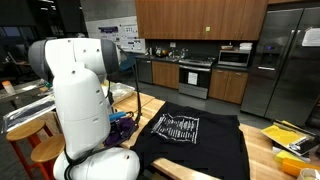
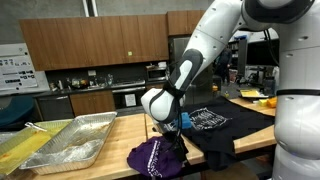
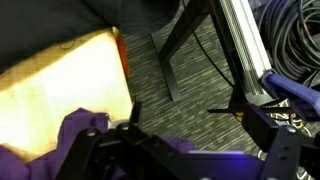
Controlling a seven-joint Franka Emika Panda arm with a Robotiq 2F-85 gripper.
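Observation:
A purple cloth (image 2: 152,158) lies crumpled at the table's near edge, and part of it (image 3: 85,125) fills the lower left of the wrist view. My gripper (image 2: 180,143) is low beside the cloth, pointing down. In the wrist view its fingers stand wide apart, and the gap of the gripper lies mostly over the floor past the table edge. Purple fabric shows below the fingers; whether they touch it I cannot tell. A black cloth with white print (image 1: 182,128) is spread flat on the table.
Yellow items (image 1: 288,137) sit at the table's right end. A metal tray (image 2: 72,145) stands to the left in exterior view 2. Stools (image 1: 45,150) and a dark metal frame (image 3: 240,45) are off the table edge. Bare wood (image 3: 75,85) shows between the cloths.

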